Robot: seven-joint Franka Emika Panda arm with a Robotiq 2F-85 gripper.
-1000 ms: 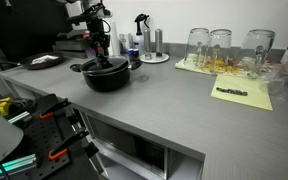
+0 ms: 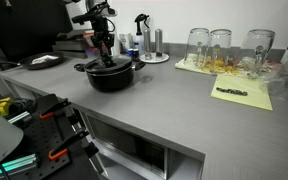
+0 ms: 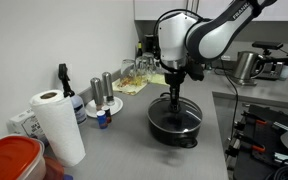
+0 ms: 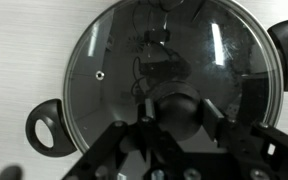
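Note:
A round glass lid (image 4: 99, 75) with a silver rim lies over the black pot (image 2: 109, 103), roughly centred between the pot's two side handles in the wrist view. Its black knob (image 4: 176, 108) sits between my fingertips. From above, my gripper is shut on that knob. The pot (image 3: 174, 130) stands upright on the grey counter, with the arm reaching down to the lid (image 3: 174, 112). Whether the lid's rim touches the pot all the way round cannot be told.
Metal shakers (image 2: 158, 41) and small bottles stand behind the pot. Upturned glasses (image 2: 219, 45) and a yellow sheet (image 2: 243, 91) lie farther along the counter. A paper towel roll (image 3: 59, 125) and a red bowl (image 3: 12, 158) are opposite. The counter's middle (image 2: 184, 100) is clear.
My gripper and the lid have shifted slightly to the right over the pot in exterior view 1. The pot has shifted slightly to the right too.

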